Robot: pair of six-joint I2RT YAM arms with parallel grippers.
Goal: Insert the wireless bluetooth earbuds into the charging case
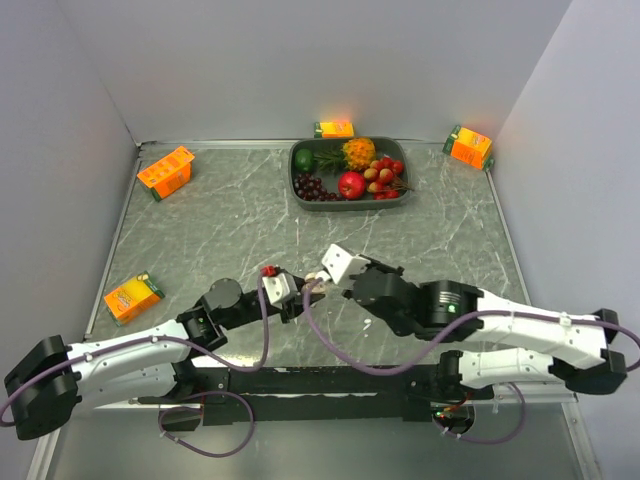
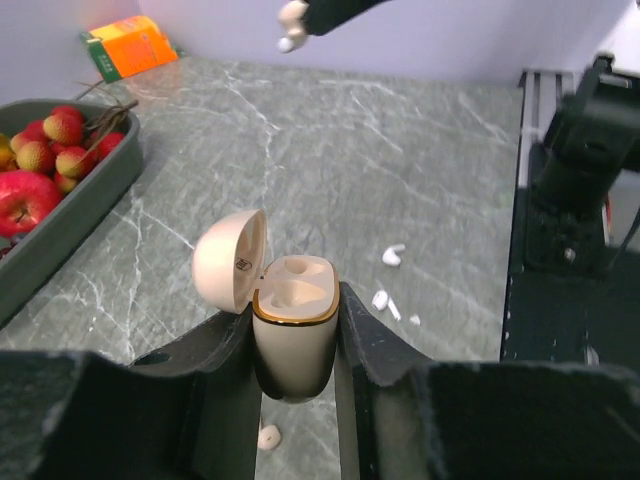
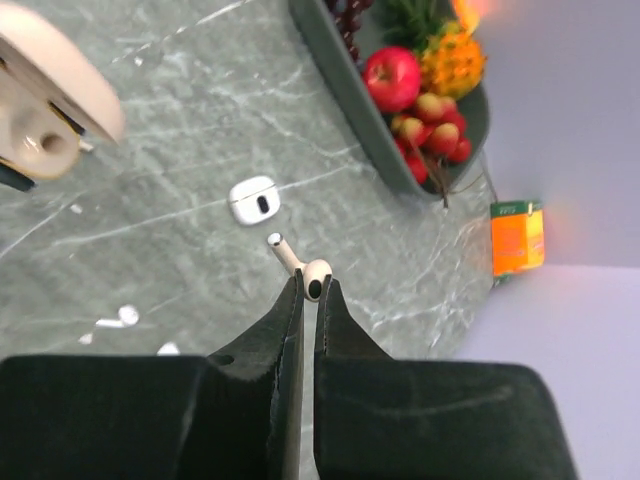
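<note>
My left gripper is shut on the open beige charging case [image 2: 298, 300], its lid [image 2: 225, 260] standing up, earbud wells facing up. My right gripper is shut on a beige earbud [image 3: 292, 258], stem pointing up-left toward the case, which shows at upper left of the right wrist view. In the left wrist view that earbud hangs above the case, near the top edge. The top view has the two grippers close together over the table, partly hiding each other.
Small white pieces [image 2: 391, 255] and a white closed case [image 3: 255, 200] lie on the marble table [image 1: 200, 230]. A grey fruit basket [image 1: 340, 203] stands at the back, orange cartons [image 1: 166, 175] around the edges, walls on the sides.
</note>
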